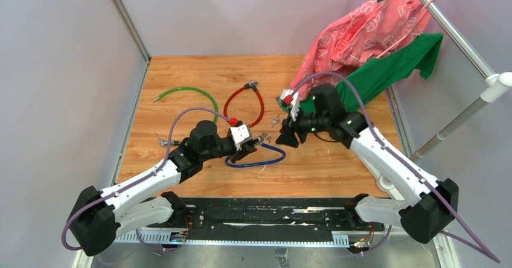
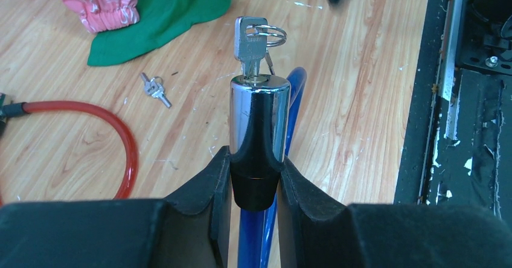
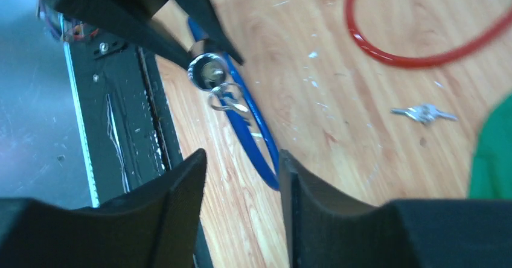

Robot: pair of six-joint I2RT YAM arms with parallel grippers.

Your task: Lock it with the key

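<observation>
My left gripper is shut on the chrome lock cylinder [image 2: 259,114] of the blue cable lock [image 1: 256,164], holding it upright. A key [image 2: 249,41] with a ring stands in the cylinder's top, another key dangling from the ring. My right gripper is open, apart from the lock on the right, nothing between its fingers; the right wrist view is blurred. A loose set of keys [image 2: 158,92] lies on the wooden table [image 1: 175,69].
A red cable lock [image 1: 261,105] and a green cable [image 1: 199,90] lie toward the back. Green cloth [image 1: 404,63] and pink fabric [image 1: 356,32] occupy the back right, beside a metal rail [image 1: 453,32]. The table's front strip is clear.
</observation>
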